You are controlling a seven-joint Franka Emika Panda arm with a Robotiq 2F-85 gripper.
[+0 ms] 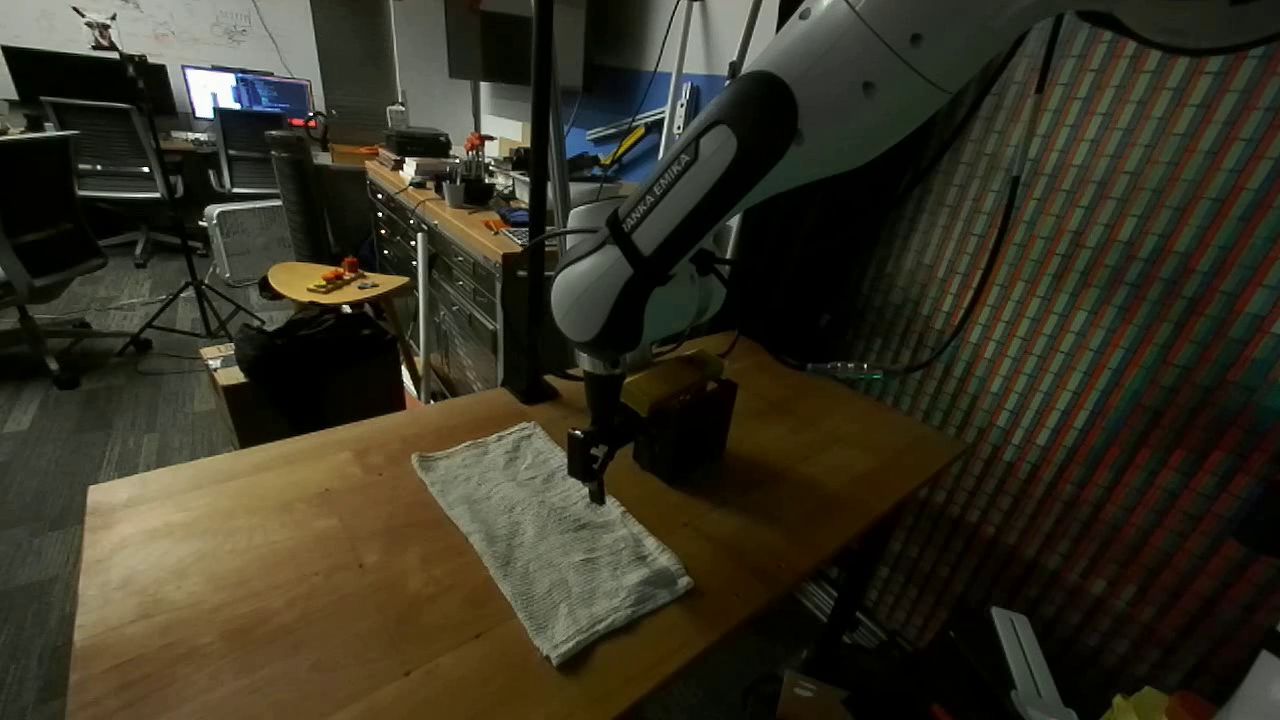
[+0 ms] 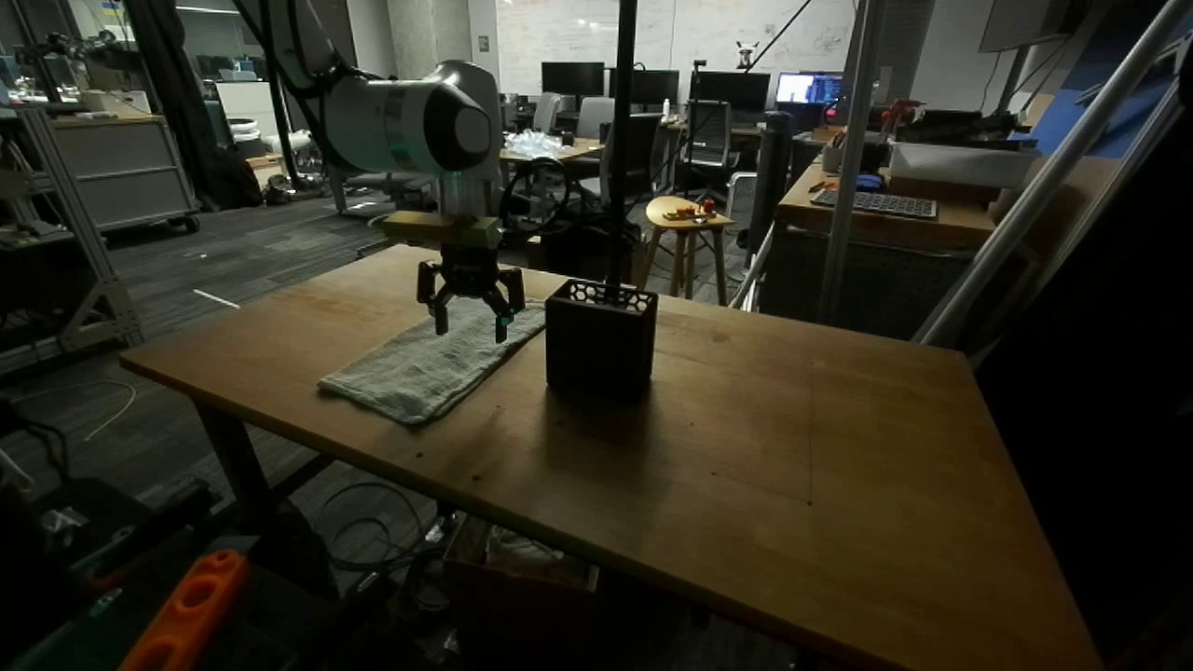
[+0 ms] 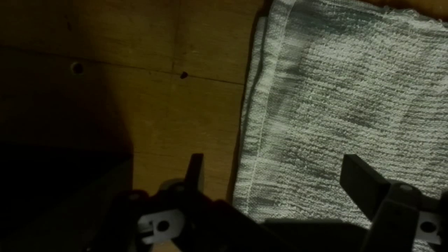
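A pale grey woven towel (image 1: 546,540) lies flat on the wooden table, its folded edge running up the middle of the wrist view, where the towel (image 3: 357,92) fills the right side. Above that long edge hangs my gripper (image 2: 471,335), pointing down. In the wrist view the gripper is open, its fingers wide apart: the left one is over bare wood, the right one over the cloth. Nothing is between them. How high the fingertips stand above the towel is hard to tell.
A black box with a honeycomb-patterned top (image 2: 600,341) stands upright beside the towel, close to the gripper. A dark upright pole (image 1: 540,216) rises at the table's back edge. Bare wooden tabletop (image 2: 783,481) lies open on the far side of the box.
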